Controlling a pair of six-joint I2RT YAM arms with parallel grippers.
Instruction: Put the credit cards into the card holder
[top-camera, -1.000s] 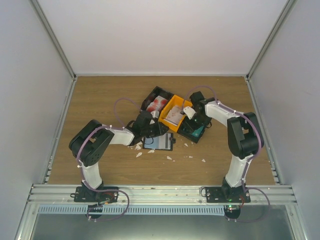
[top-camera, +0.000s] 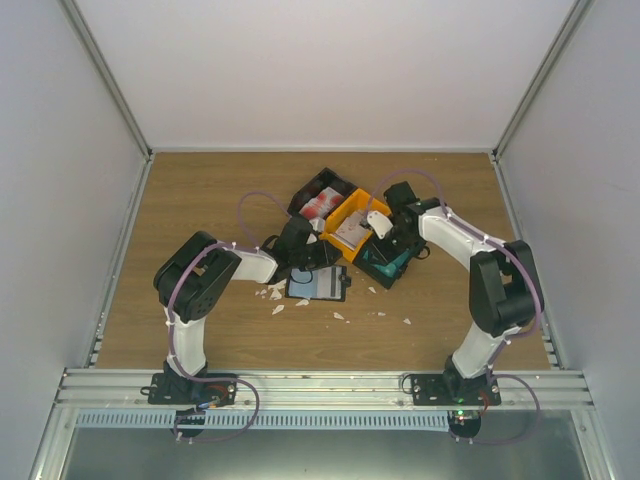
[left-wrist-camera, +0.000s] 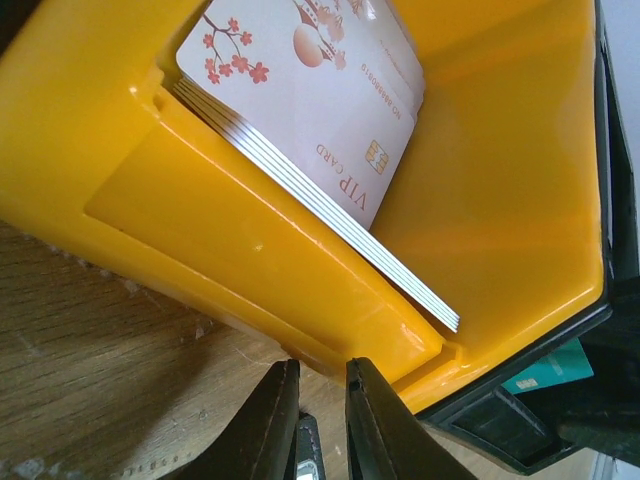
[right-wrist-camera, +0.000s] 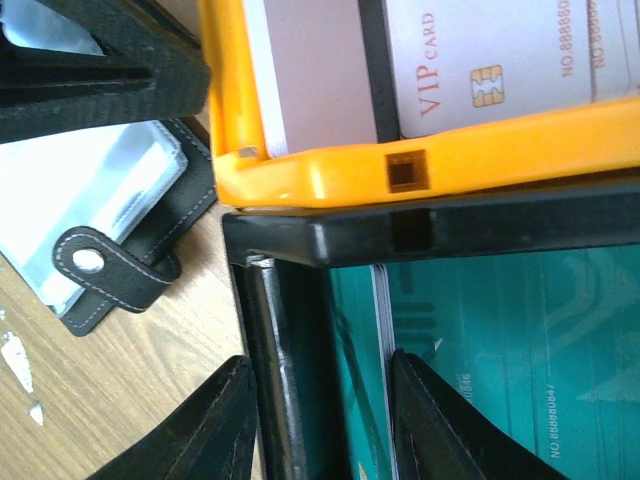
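An open black card holder (top-camera: 318, 283) with clear sleeves (right-wrist-camera: 90, 190) lies below the bins. White VIP cards (left-wrist-camera: 320, 100) lean in a yellow bin (left-wrist-camera: 520, 160). My left gripper has its fingertips, a small gap apart, against that bin's lower edge. Whether the edge is between them is unclear. Teal cards (right-wrist-camera: 500, 340) lie in a black bin (right-wrist-camera: 380, 235). My right gripper is at this bin's end, its fingers apart on either side of the end wall and the white card edges. A firm grip cannot be made out.
Red-and-white cards (top-camera: 318, 206) lie in another black bin (top-camera: 330, 178) at the back. The three bins stand side by side diagonally. Small white scraps (top-camera: 278, 309) lie round the card holder. Both sides of the table are bare.
My left gripper has moved slightly right, and the bins have shifted slightly the same way. The right arm's elbow has swung outward, with its gripper still at the teal cards' bin.
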